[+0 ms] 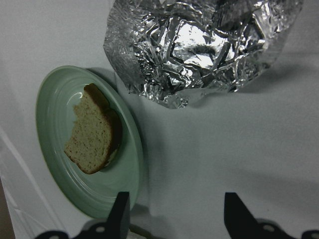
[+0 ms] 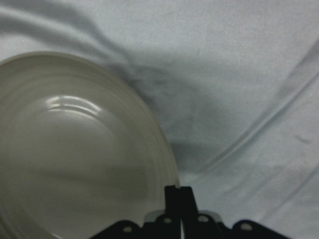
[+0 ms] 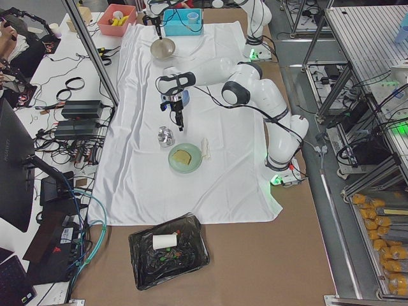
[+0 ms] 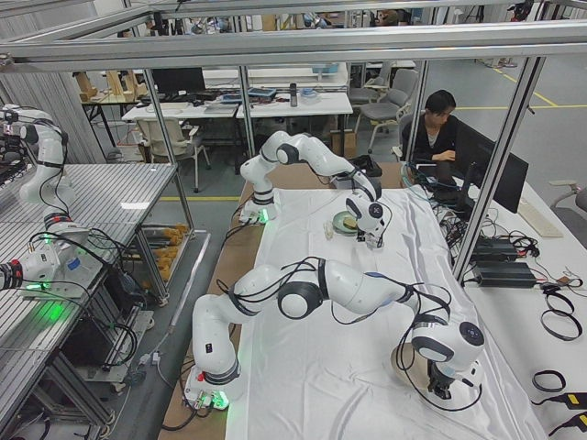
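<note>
My left gripper [image 3: 176, 118] hangs open above the cloth, with crumpled foil [image 1: 194, 45] and a green plate [image 1: 60, 159] in its wrist view. A bitten piece of bread or sandwich [image 1: 92, 129] lies on that plate. My right gripper is shut at the edge of a beige plate [image 2: 75, 149]; whether the rim is between or below the fingertips I cannot tell. A blue plate [image 3: 185, 97] is partly hidden under the left arm.
A white cloth [image 3: 223, 178] covers the table, with a pale slim item [image 3: 205, 148] beside the green plate. A black bag-lined tray [image 3: 146, 268] is at the near end; red [image 3: 108, 25] and blue [image 3: 172, 29] bins stand at the far end.
</note>
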